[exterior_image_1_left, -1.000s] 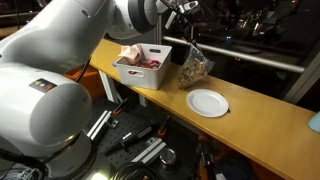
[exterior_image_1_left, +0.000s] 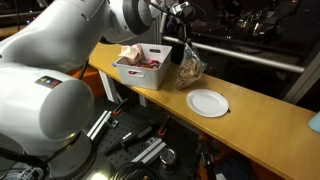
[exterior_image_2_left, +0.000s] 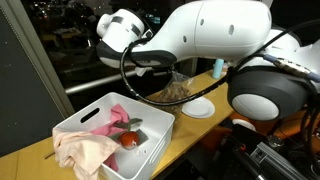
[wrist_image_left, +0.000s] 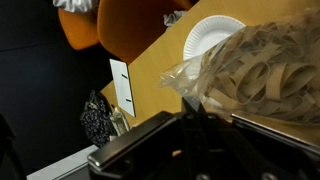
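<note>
A clear plastic bag (exterior_image_1_left: 190, 70) of tan, strip-like pieces stands upright over the wooden table, its top drawn up to my gripper (exterior_image_1_left: 188, 42). In the wrist view the bag (wrist_image_left: 265, 75) fills the right side, and its bunched plastic runs into my shut gripper. The fingertips are dark and partly covered by plastic, so the exact pinch is hard to see. Behind the arm's cable in the second exterior view, part of the bag (exterior_image_2_left: 180, 88) shows. Whether its bottom touches the table is unclear.
A white bin (exterior_image_1_left: 142, 74) with pink cloth and a red item stands left of the bag. A white plate (exterior_image_1_left: 207, 103) lies just right and in front of it. The table (exterior_image_1_left: 255, 125) is clear farther right. A metal rail (exterior_image_1_left: 245, 57) runs behind.
The bag was leaning to the right a second ago and now hangs more upright, its top drawn up and narrowed. My gripper has shifted slightly. Bin and plate have stayed put.
</note>
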